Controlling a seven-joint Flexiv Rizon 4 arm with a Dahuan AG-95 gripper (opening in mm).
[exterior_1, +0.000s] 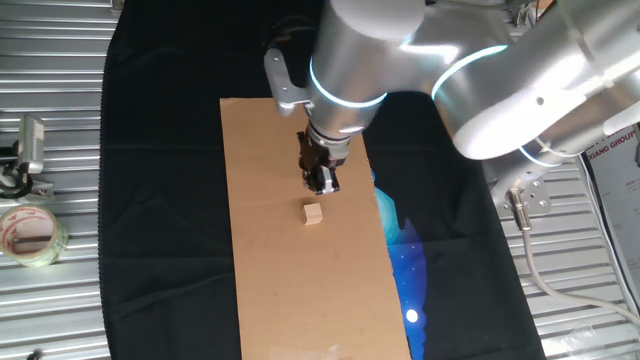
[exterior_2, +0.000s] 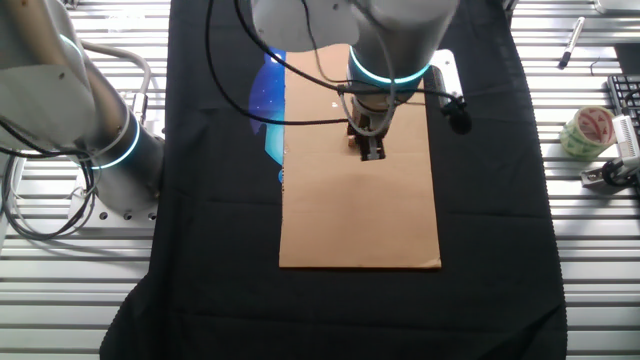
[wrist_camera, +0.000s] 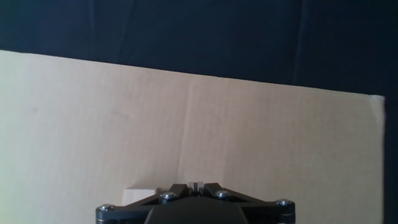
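A small pale wooden block (exterior_1: 313, 214) rests on the brown cardboard sheet (exterior_1: 290, 280). Just behind the block in exterior view 1, my gripper (exterior_1: 325, 188) points down over the cardboard, apart from it. From the wrist camera, the block (wrist_camera: 140, 195) shows at the lower edge, left of my fingertips and partly covered by the gripper's linkage. The gripper is shut, its fingertips together, and nothing shows between them. In exterior view 2 the gripper (exterior_2: 370, 152) hangs over the sheet's middle.
Black cloth (exterior_1: 165, 230) surrounds the cardboard. A blue printed shape (exterior_1: 405, 270) lies along the sheet's right edge in exterior view 1. A tape roll (exterior_1: 33, 236) sits far off on the metal slats. Most of the cardboard is bare.
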